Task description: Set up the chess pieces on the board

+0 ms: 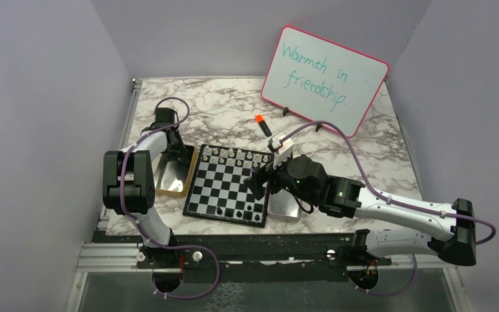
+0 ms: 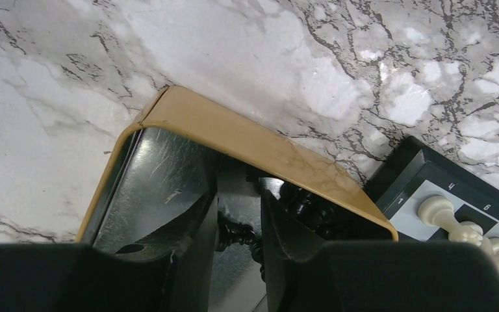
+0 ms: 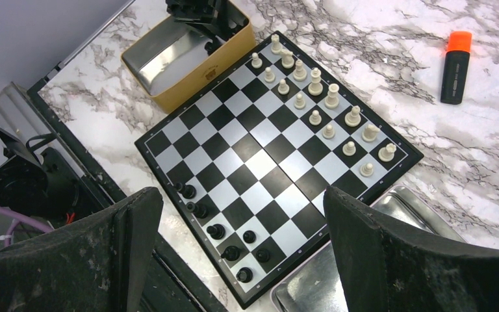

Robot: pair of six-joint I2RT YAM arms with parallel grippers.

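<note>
In the left wrist view my left gripper reaches into the tan-rimmed metal box (image 2: 214, 127), its fingers apart. A black chess piece (image 2: 237, 233) lies on its side low between them; whether they touch it, I cannot tell. More black pieces (image 2: 308, 208) crowd the box's shaded far corner. My right gripper hangs open over the chessboard (image 3: 255, 166), holding nothing. White pieces (image 3: 315, 81) stand in two rows along the board's far side. Several black pieces (image 3: 232, 253) are at its near side, partly filling the rows.
An empty-looking metal tray (image 3: 308, 279) sits against the board's right side. Behind the board are an orange-and-black marker (image 1: 263, 125) and a whiteboard (image 1: 325, 81). The middle of the board is clear.
</note>
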